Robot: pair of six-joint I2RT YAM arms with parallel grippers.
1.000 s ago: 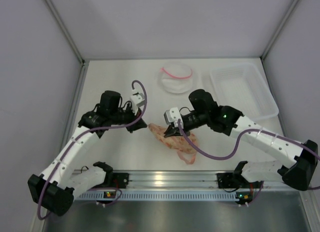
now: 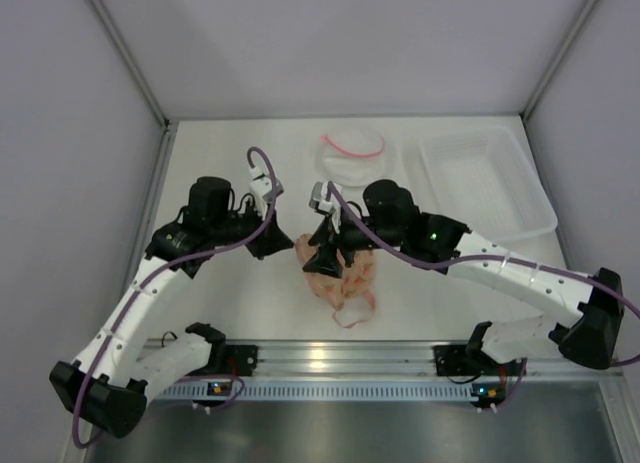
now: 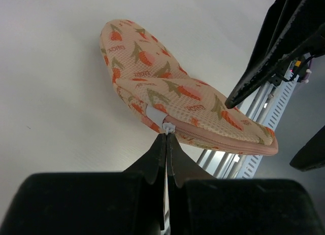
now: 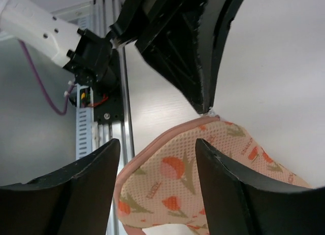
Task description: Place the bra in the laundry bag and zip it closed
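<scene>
The peach bra (image 2: 340, 283) with tulip print and a pink edge hangs from my left gripper, a thin strap looping toward the front. My left gripper (image 2: 284, 245) is shut on its near edge at a small white tab (image 3: 168, 127), as the left wrist view shows. My right gripper (image 2: 325, 253) hangs open over the bra, its fingertips either side of the fabric in the right wrist view. The round white laundry bag (image 2: 350, 173) with a pink zip lies at the back middle.
An empty white plastic bin (image 2: 490, 193) stands at the back right. The table (image 2: 210, 153) is clear at the left and back left.
Both grippers have shifted slightly, the right one leftward and opened wider over the bra. The fabric has been drawn toward the back left and reshaped.
</scene>
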